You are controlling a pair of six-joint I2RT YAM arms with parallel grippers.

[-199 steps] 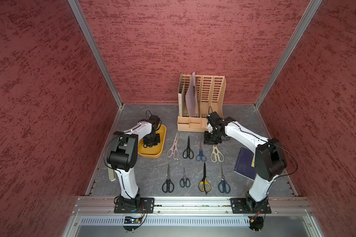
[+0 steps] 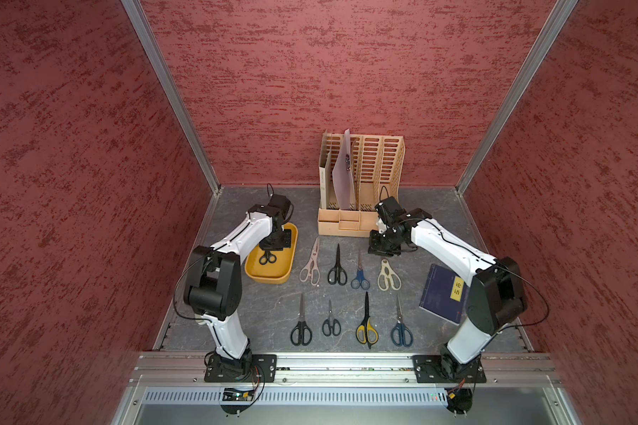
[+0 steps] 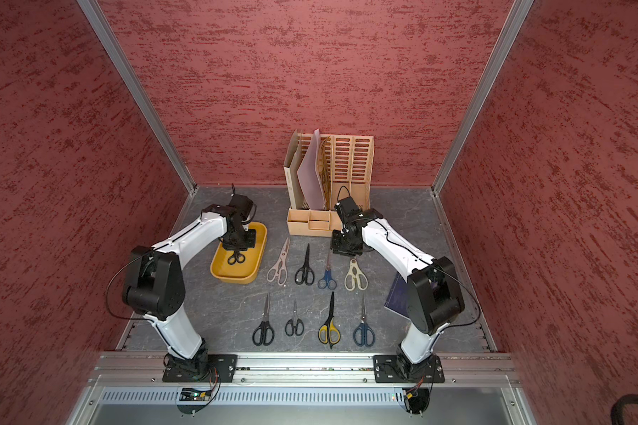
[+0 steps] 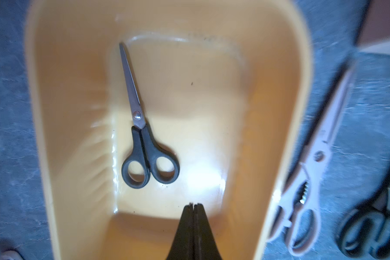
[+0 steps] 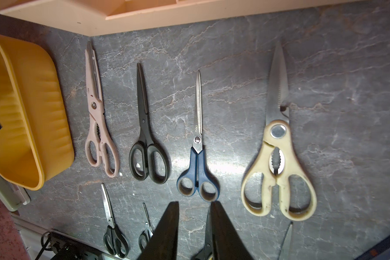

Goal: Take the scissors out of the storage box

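One pair of scissors (image 4: 137, 116), silver blades with dark grey handles, lies flat in the yellow storage box (image 4: 273, 130). Its handles also show below the left arm's end in the top left view. My left gripper is shut above the box, nothing seen between its fingers, its tips apart from the scissors in the wrist view. Part open and empty, my right gripper hovers over the table. In its wrist view the cream-handled scissors (image 5: 278, 130) and blue-handled scissors (image 5: 197, 151) lie ahead of it, not held.
Several other scissors lie spread on the grey table, including pink ones (image 2: 310, 265) beside the box and black ones (image 2: 337, 267). A wooden organizer (image 2: 338, 225) stands behind. A dark blue notebook (image 2: 443, 293) lies at right.
My left gripper has risen and shifted slightly right, uncovering more of the boxed scissors' handles, which stay in the box. The right gripper has moved slightly back and right.
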